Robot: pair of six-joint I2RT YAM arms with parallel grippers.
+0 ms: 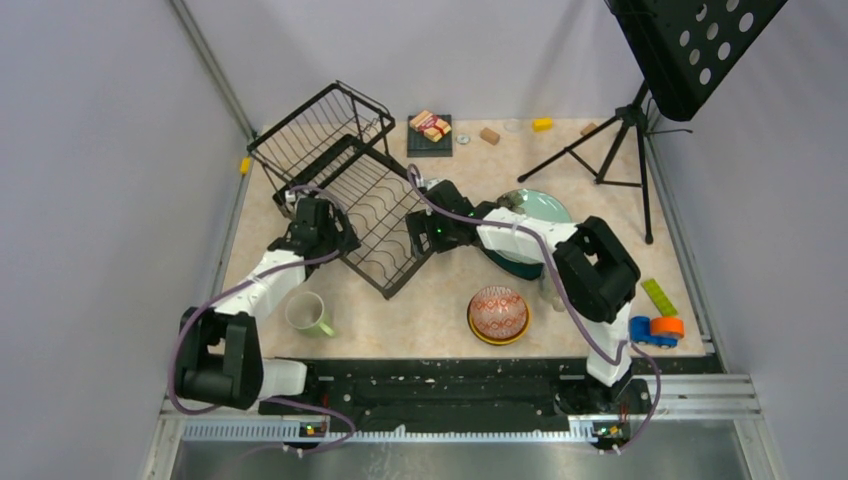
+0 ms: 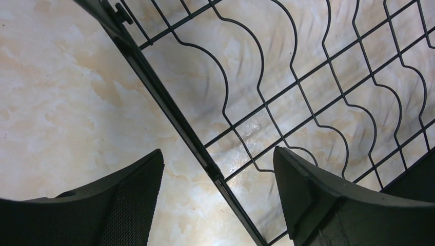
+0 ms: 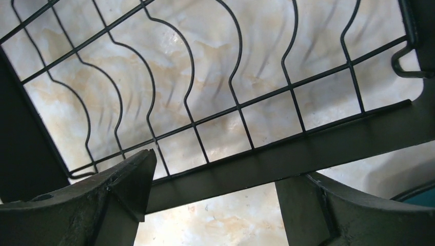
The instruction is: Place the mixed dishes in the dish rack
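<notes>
The two-tier black wire dish rack (image 1: pixel 368 215) stands at a slant on the table. My left gripper is open over its left rail, fingertips apart. My right gripper is open at the other side rail, which runs between and behind its fingers. A green mug (image 1: pixel 306 312) stands front left. A patterned bowl (image 1: pixel 498 310) sits on a yellow-rimmed dish front right. Pale green plates (image 1: pixel 540 205) lie on a dark green one, partly hidden by the right arm.
A black tripod stand (image 1: pixel 630 118) is back right. A toy truck (image 1: pixel 650 332) and green block (image 1: pixel 658 297) lie at the right edge. Small blocks and a dark board (image 1: pixel 429 145) are at the back. The front centre is clear.
</notes>
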